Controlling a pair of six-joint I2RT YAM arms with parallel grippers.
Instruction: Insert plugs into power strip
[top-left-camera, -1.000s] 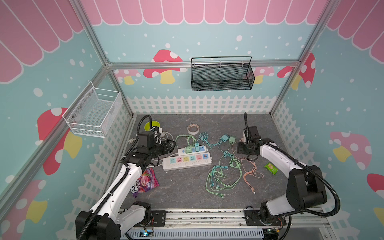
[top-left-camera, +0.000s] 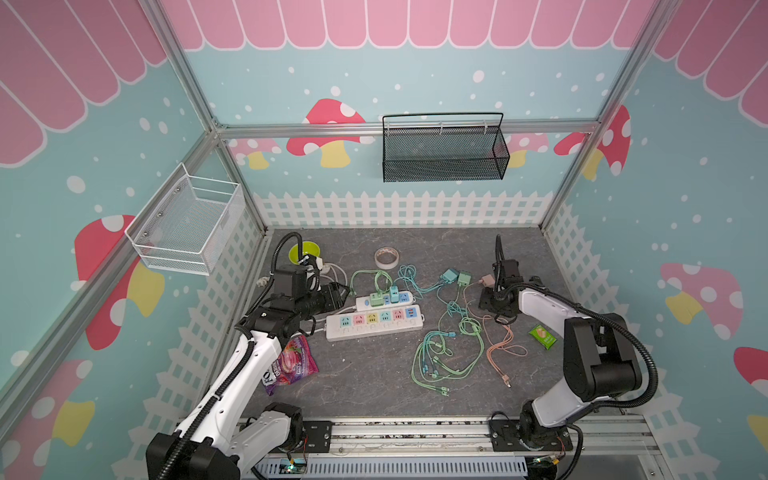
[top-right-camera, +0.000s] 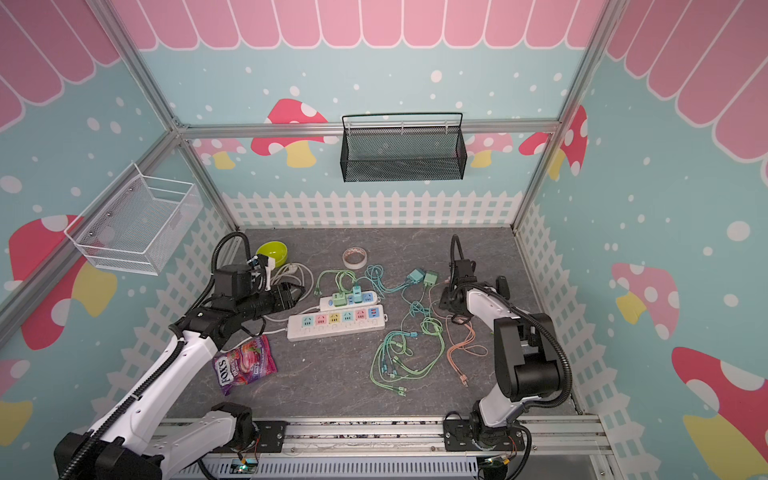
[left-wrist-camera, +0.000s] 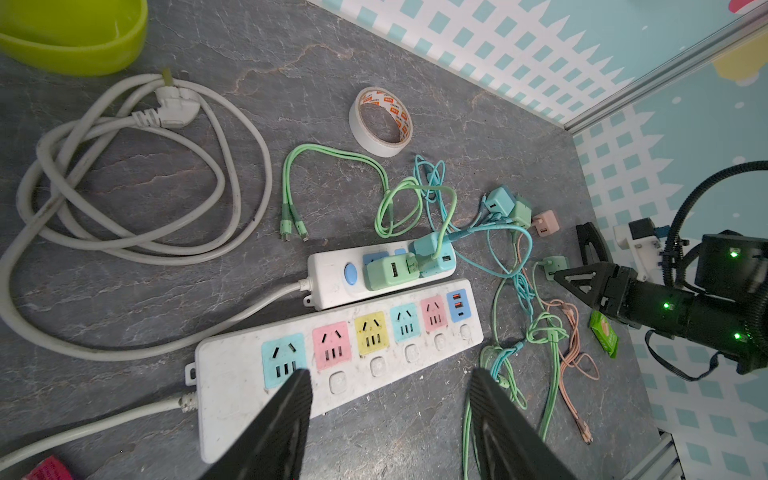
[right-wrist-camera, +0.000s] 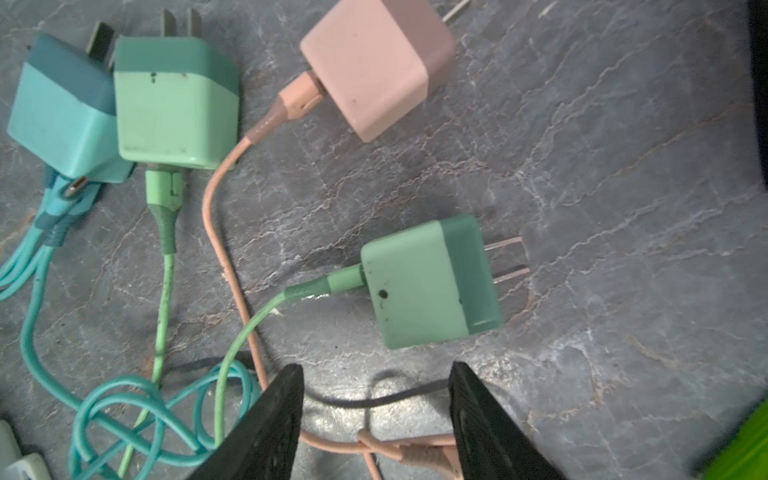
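A long white power strip (top-left-camera: 374, 321) with coloured sockets lies mid-table; behind it a shorter strip (left-wrist-camera: 328, 280) carries a green plug (left-wrist-camera: 392, 272) and a blue one (left-wrist-camera: 432, 253). My left gripper hangs open above the long strip's left part, empty. My right gripper is open, its fingers just beside a green charger (right-wrist-camera: 424, 284) with cable attached and prongs pointing right. Behind that lie a pink charger (right-wrist-camera: 360, 56), another green charger (right-wrist-camera: 176, 104) and a blue charger (right-wrist-camera: 60, 104).
Tangled cables fill the centre right. A tape roll (top-left-camera: 386, 264), lime bowl (top-left-camera: 304, 249), purple snack bag (top-right-camera: 244, 368) and green packet (top-left-camera: 542, 337) lie around. Bare table shows at front left and back right. Two wire baskets hang on the walls.
My right gripper has shifted slightly at the table's right, lately rightward in the top left view, over the chargers. The left arm has barely moved.
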